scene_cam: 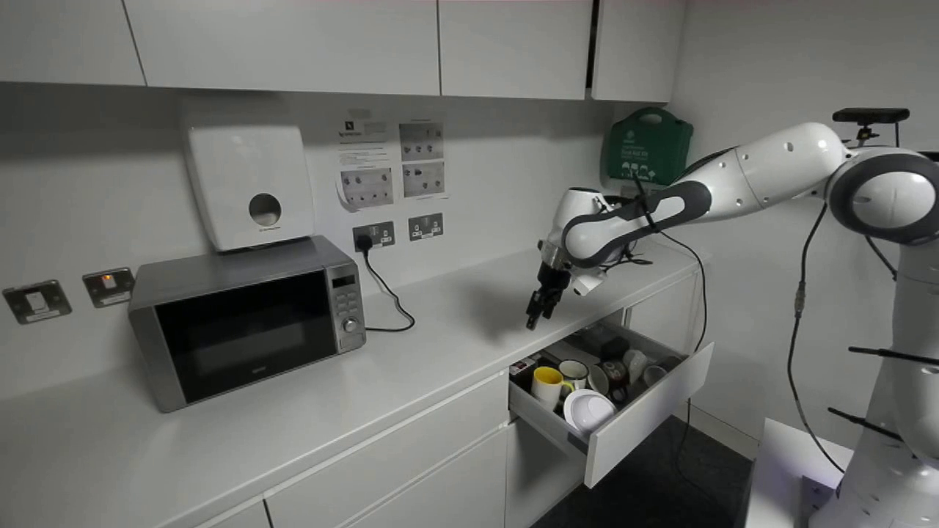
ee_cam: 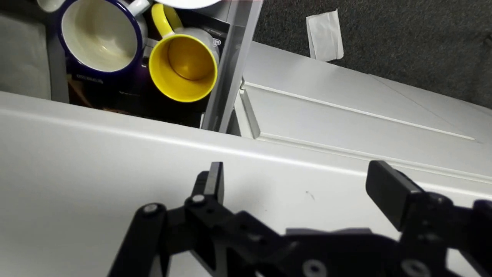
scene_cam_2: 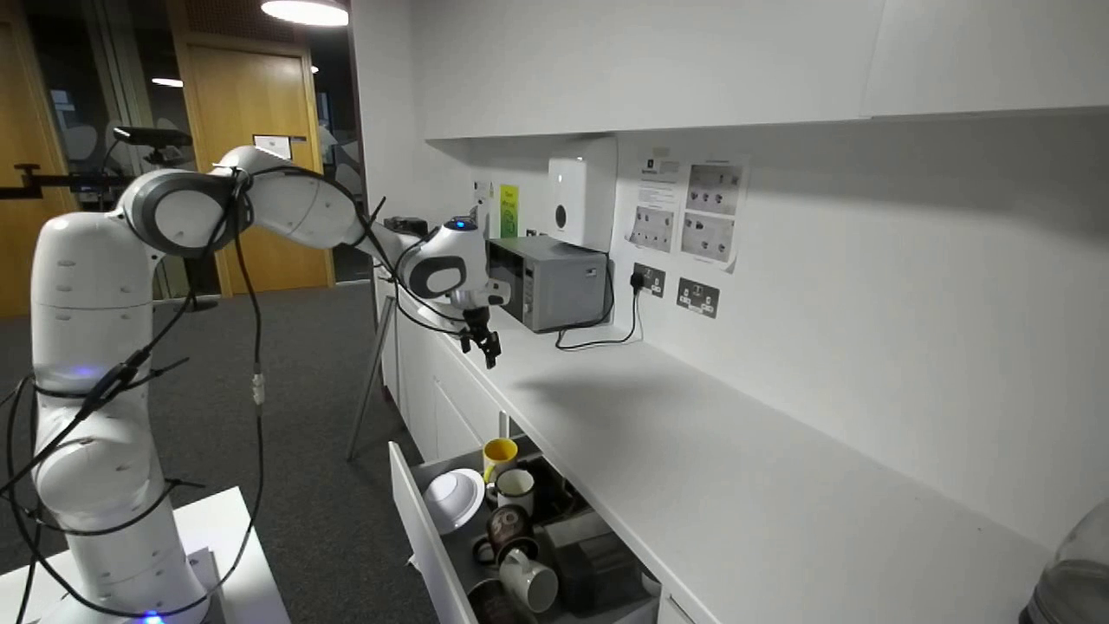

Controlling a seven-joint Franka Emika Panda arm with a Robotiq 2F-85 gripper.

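Over the white counter (scene_cam: 420, 348), beyond the drawer, hangs my gripper (scene_cam: 535, 318), pointing down. In the wrist view its two dark fingers stand wide apart, so the gripper is open, and only bare counter shows between them. The pulled-out drawer (scene_cam: 647, 413) holds several mugs. A yellow-lined mug (ee_cam: 184, 67) stands upright in its corner with a blue-rimmed white mug (ee_cam: 102, 34) beside it. Close to these lies a white bowl (scene_cam_2: 454, 497). A dark mug (scene_cam_2: 509, 530) and a tilted white mug (scene_cam_2: 528, 581) are farther along the drawer.
A silver microwave (scene_cam: 246, 312) stands on the counter, its black cable (scene_cam: 392, 303) running to a wall socket. Upper cupboards (scene_cam: 510, 48) overhang the counter. A green first-aid case (scene_cam: 647, 145) is at the back corner. Much of the counter is clear.
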